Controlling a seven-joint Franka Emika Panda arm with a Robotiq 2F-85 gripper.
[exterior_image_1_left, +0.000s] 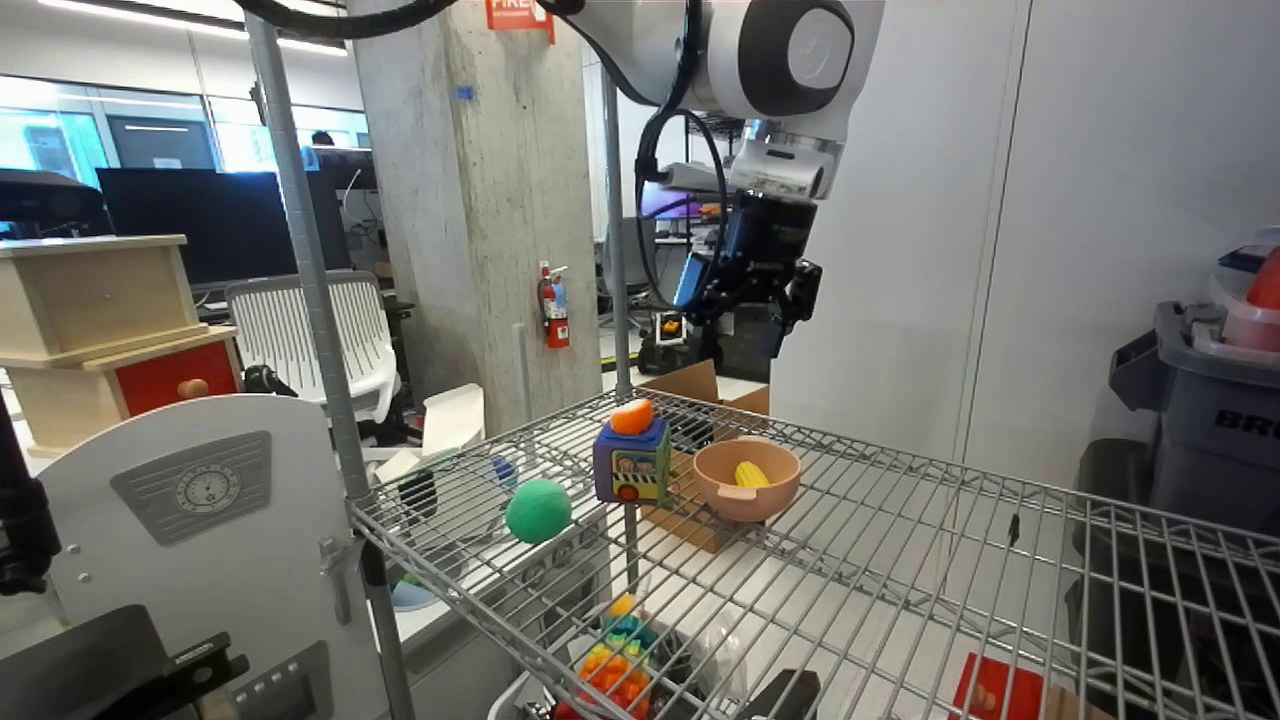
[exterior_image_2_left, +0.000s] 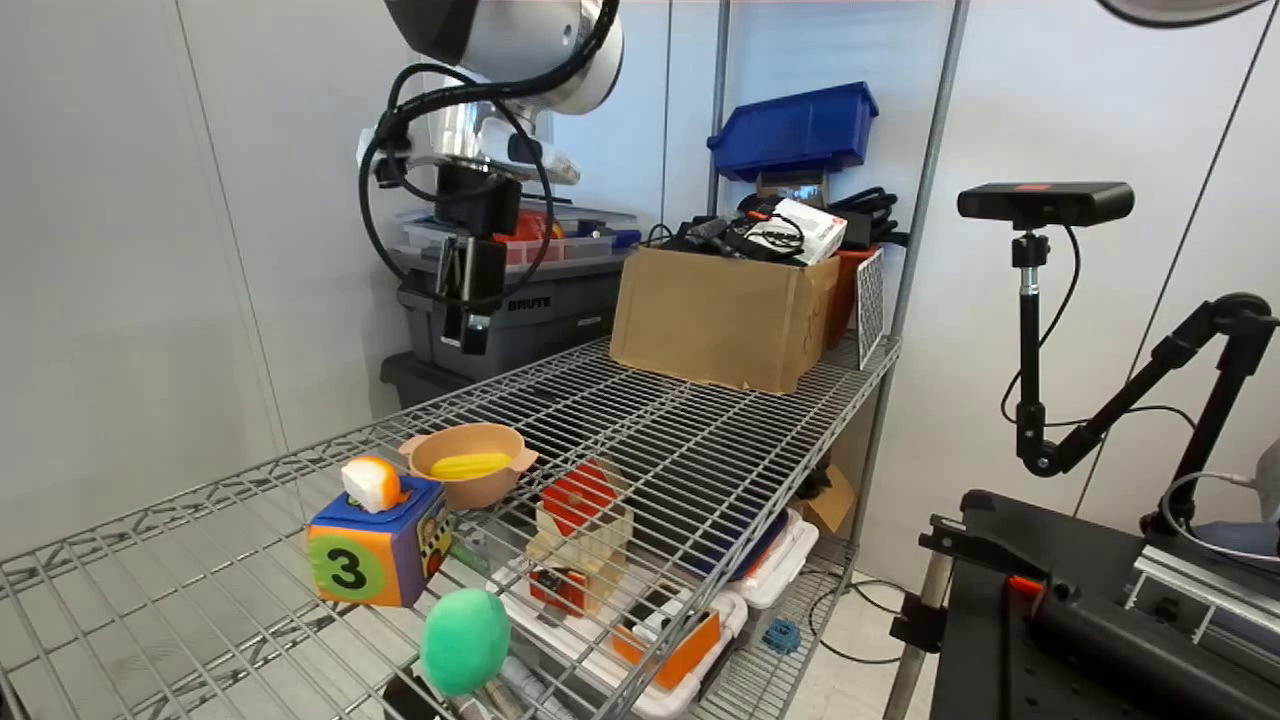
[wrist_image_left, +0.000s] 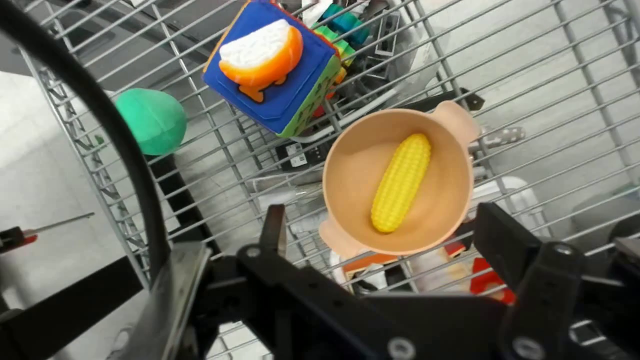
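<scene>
My gripper is open and empty, hanging well above the wire shelf. In the wrist view a peach-coloured bowl with two handles lies below and between my fingers, apart from them. Inside the bowl rests a yellow corn cob. Beside the bowl stands a blue-topped toy cube, bearing an orange-and-white piece on its top. A green ball-like toy sits near the shelf edge. Exterior view 2 shows the bowl just behind the cube, with my gripper higher up.
The wire shelf is bare to the right of the bowl in exterior view 1. A cardboard box fills the shelf's far end in exterior view 2. Metal posts rise at the corners. Assorted items lie beneath the wires.
</scene>
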